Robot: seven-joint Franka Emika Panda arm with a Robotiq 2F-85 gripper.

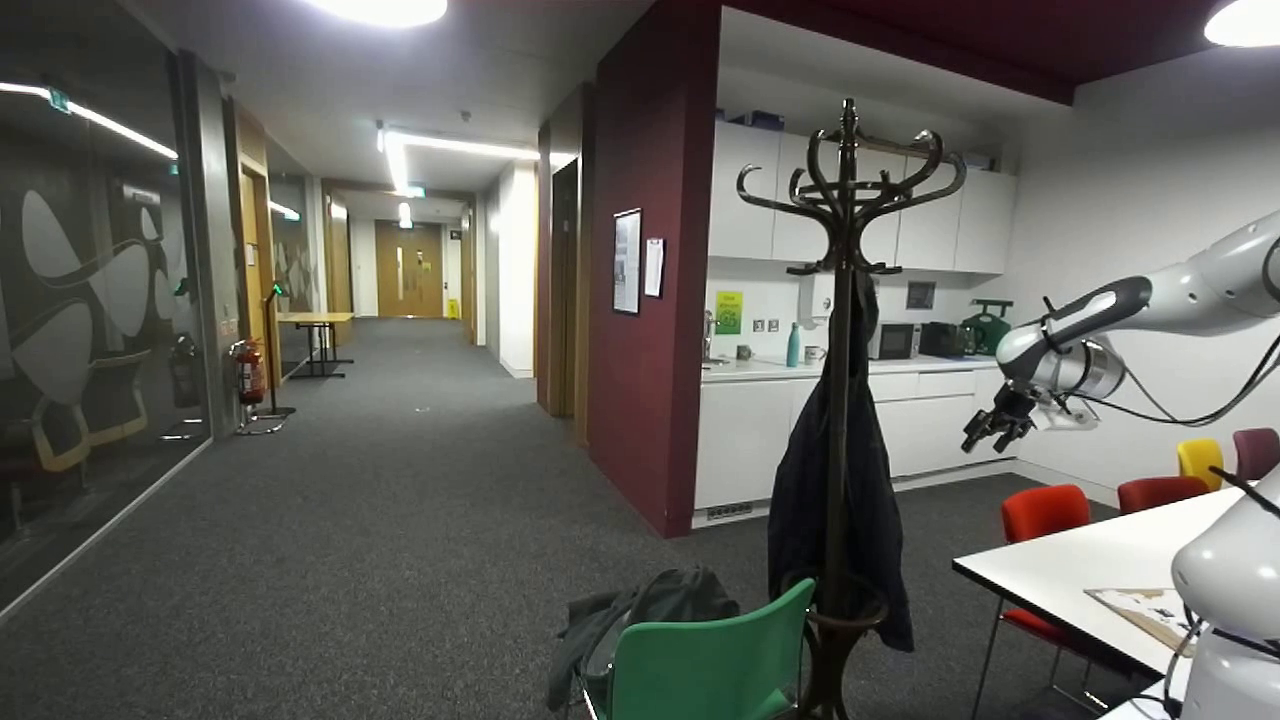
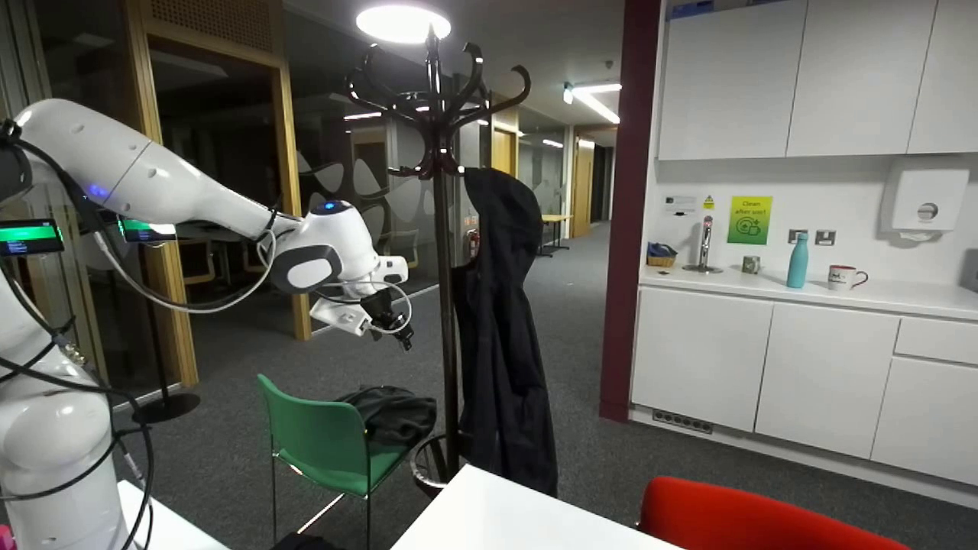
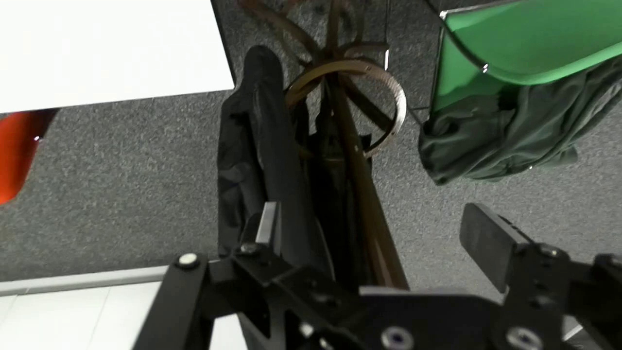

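Observation:
A dark coat hangs on the dark wooden coat stand. To the right of them in exterior view 1, my gripper is in the air, clear of the coat in that view. In exterior view 2 the gripper appears left of the stand's pole. Its fingers are spread wide in the wrist view, so it is open. The coat and pole show beyond and between them, and no object is seen gripped. Part of the coat is hidden behind the left finger.
A green chair with a dark garment on it stands near the coat stand's base. The white table and a red chair are close by. Kitchen cupboards line the wall. Open carpet stretches down the corridor.

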